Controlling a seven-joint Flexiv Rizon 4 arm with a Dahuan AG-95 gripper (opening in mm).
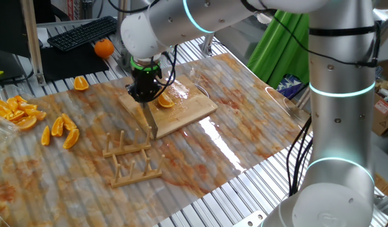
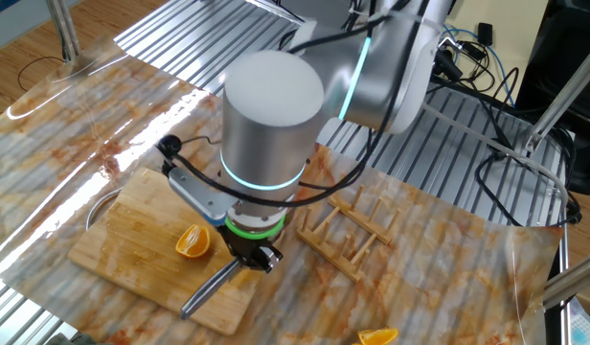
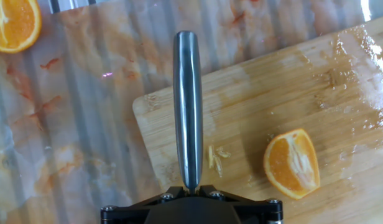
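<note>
My gripper [image 1: 143,93] is shut on a knife above the left part of the wooden cutting board [image 1: 188,116]. The knife's blade [image 1: 150,121] points down near the board's left edge; whether it touches the wood, I cannot tell. In the wrist view the shiny metal knife handle [image 3: 188,106] sticks straight out from the fingers. On the board lies one orange wedge [image 3: 292,163], beside the knife and apart from it. The second exterior view also has this orange wedge [image 2: 192,241], next to the handle.
A wooden peg rack [image 1: 132,161] stands in front of the board. Several loose orange wedges [image 1: 57,127] and a pile of orange pieces [image 1: 16,112] lie left. Behind are a whole orange [image 1: 104,48] and a keyboard [image 1: 82,33]. The table's right side is clear.
</note>
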